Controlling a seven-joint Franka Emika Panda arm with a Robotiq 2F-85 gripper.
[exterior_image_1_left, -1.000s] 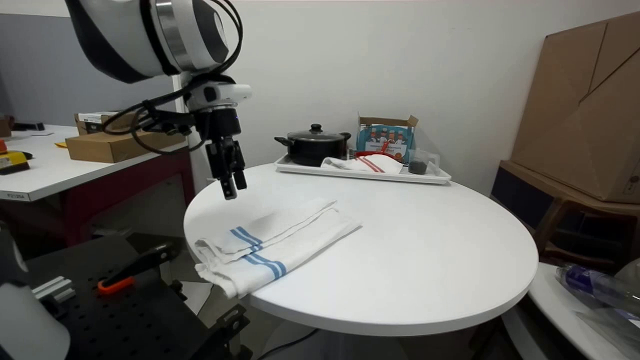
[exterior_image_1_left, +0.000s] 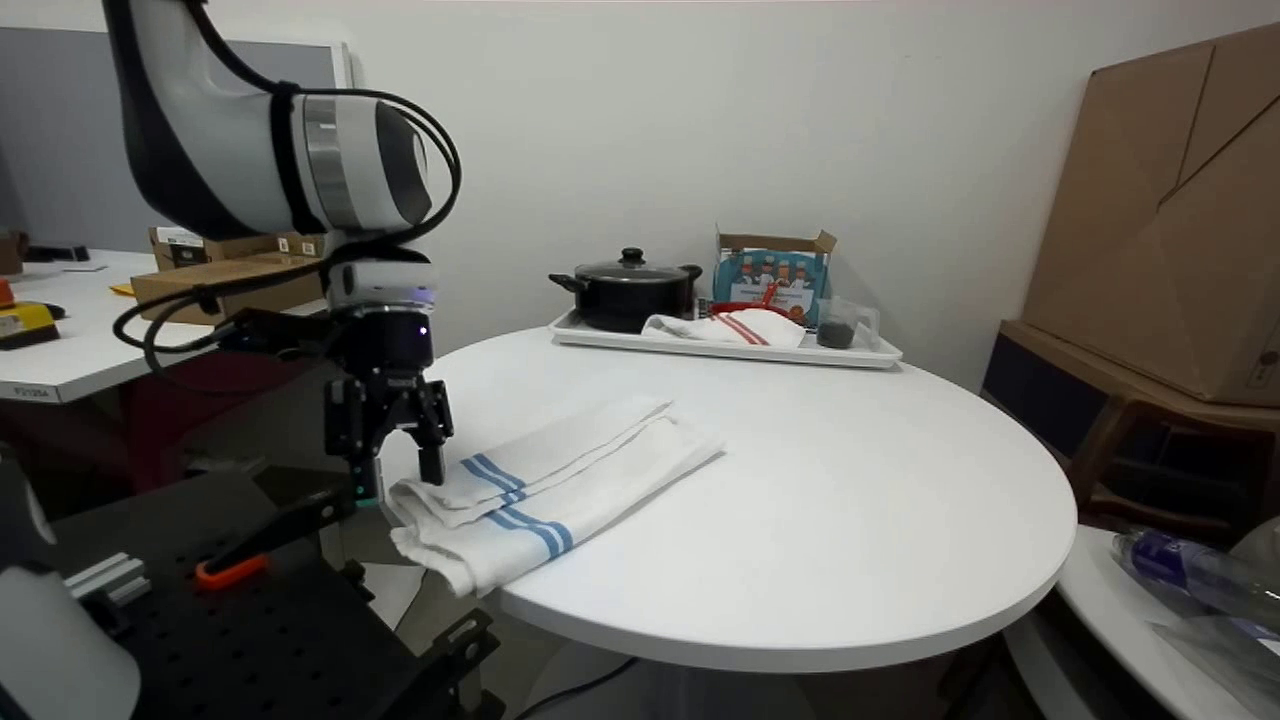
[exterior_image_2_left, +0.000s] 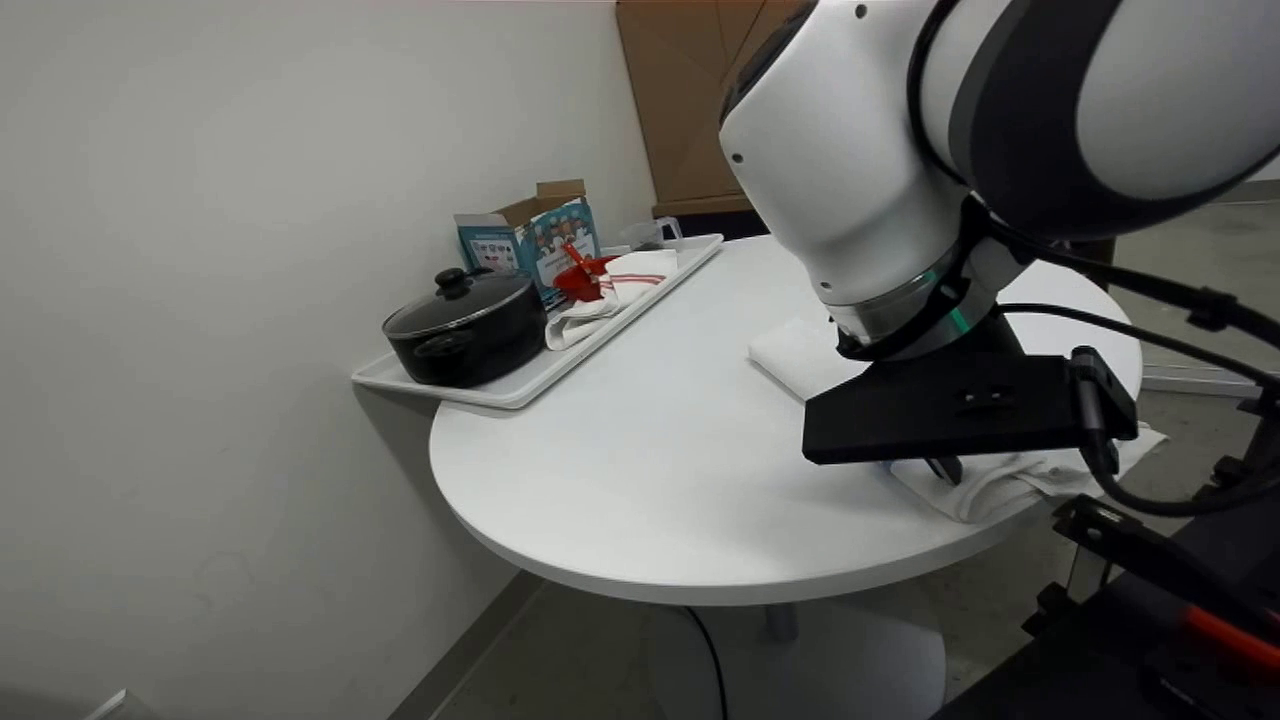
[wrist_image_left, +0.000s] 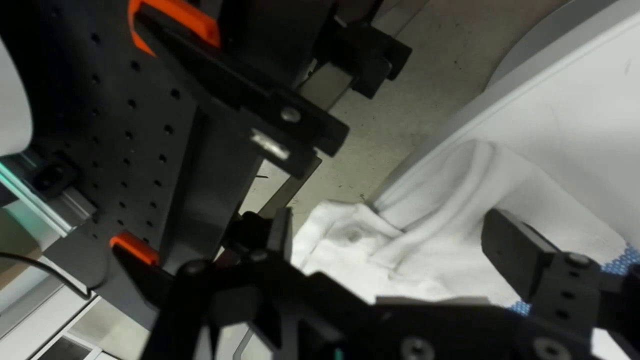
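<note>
A folded white towel with blue stripes (exterior_image_1_left: 564, 480) lies at the near left of the round white table, one end reaching past the table's edge. My gripper (exterior_image_1_left: 396, 470) stands open at that overhanging end. In the wrist view the spread fingers (wrist_image_left: 516, 252) frame the rumpled part of the towel (wrist_image_left: 432, 240), and nothing is gripped between them. Exterior view 2 shows the towel (exterior_image_2_left: 1008, 480) partly hidden under the arm and the black gripper body, with one dark fingertip (exterior_image_2_left: 945, 469) by the cloth.
At the table's back a white tray (exterior_image_1_left: 720, 346) carries a lidded black pot (exterior_image_1_left: 630, 292), a red-striped towel (exterior_image_1_left: 732, 328), a red item, a blue box (exterior_image_1_left: 770, 276) and a clear cup (exterior_image_1_left: 843, 322). A black perforated platform (exterior_image_1_left: 240, 612) stands at the near left. The table's middle and right are bare.
My gripper has come down and a little left, from above the table to the towel's end, and its fingers now look wider apart. The towel has not visibly moved.
</note>
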